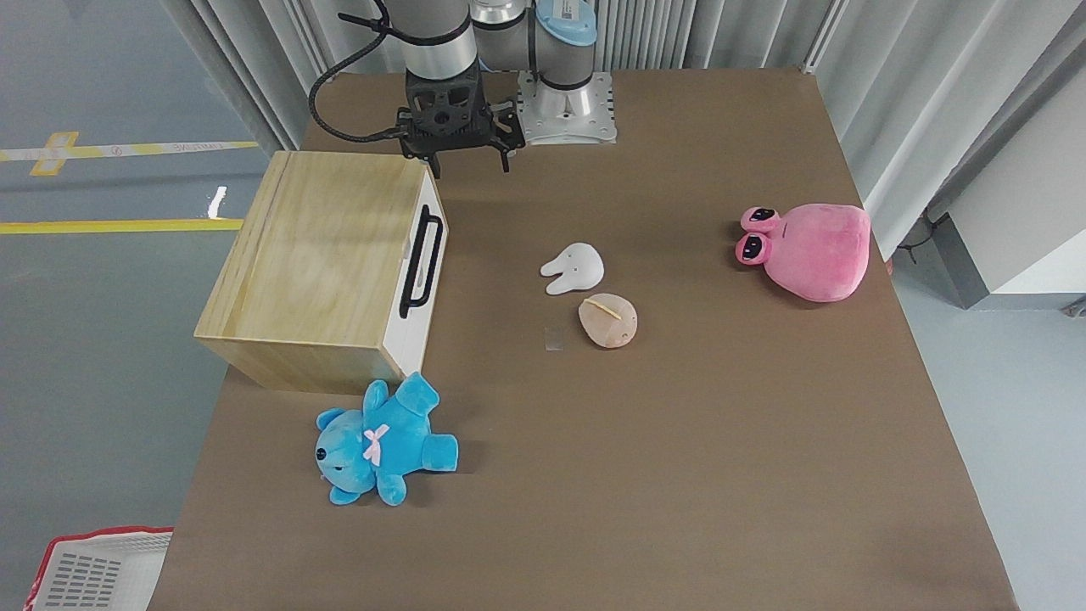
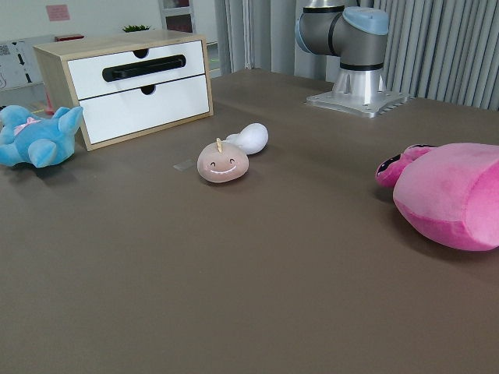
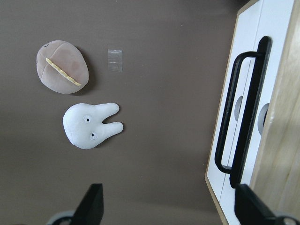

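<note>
My gripper [image 1: 468, 153] hangs high at the back, beside the top rear corner of a wooden two-drawer cabinet [image 1: 305, 244]. In the wrist view its two fingers stand wide apart at the bottom edge [image 3: 173, 206], with nothing between them. The cabinet's white front carries a black handle [image 3: 253, 108]. Out on the brown table lie a small white plush [image 1: 575, 268] and, just in front of it, a beige round plush [image 1: 607, 321] with a thin pale strip on top.
A blue teddy bear [image 1: 387, 443] lies by the cabinet's near end. A pink plush [image 1: 814, 249] sits at the right edge. The table's middle and front [image 1: 662, 489] are largely clear. A white basket [image 1: 97, 570] with red rim is on the floor at lower left.
</note>
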